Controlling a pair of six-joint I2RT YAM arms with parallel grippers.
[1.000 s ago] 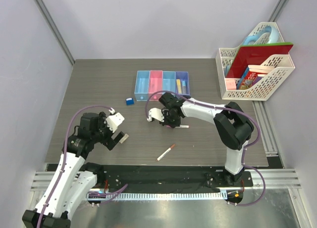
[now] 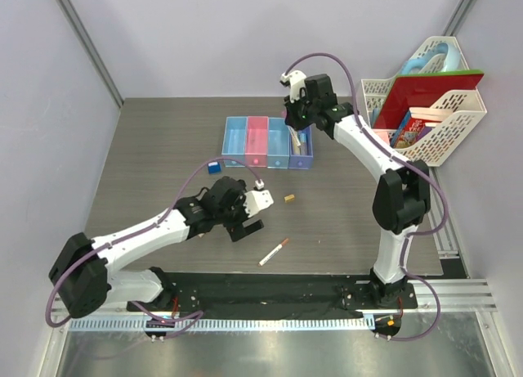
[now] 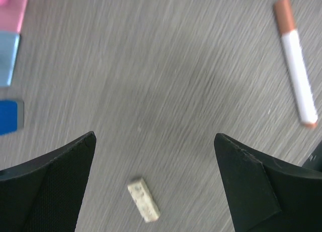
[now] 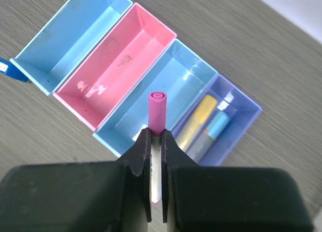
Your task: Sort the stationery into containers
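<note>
My right gripper is shut on a pink-capped white marker (image 4: 157,111), above the four-compartment organiser. Its blue (image 4: 70,33), pink (image 4: 118,58) and middle blue (image 4: 176,76) compartments show; the purple one (image 4: 241,121) holds yellow (image 4: 196,119) and blue (image 4: 216,126) markers. My left gripper is open over the table, near a pale eraser-like block (image 3: 144,201). A white, orange-capped marker (image 3: 298,71) lies near the front. A blue object (image 3: 7,116) lies beside the organiser.
A white basket (image 2: 445,140) with books and other items stands at the back right. A small yellow block (image 2: 289,198) lies below the organiser. The table's left side is clear.
My right gripper has carried the pink marker up from the table to over the organiser's right end. My left arm has swung right toward the table's middle.
</note>
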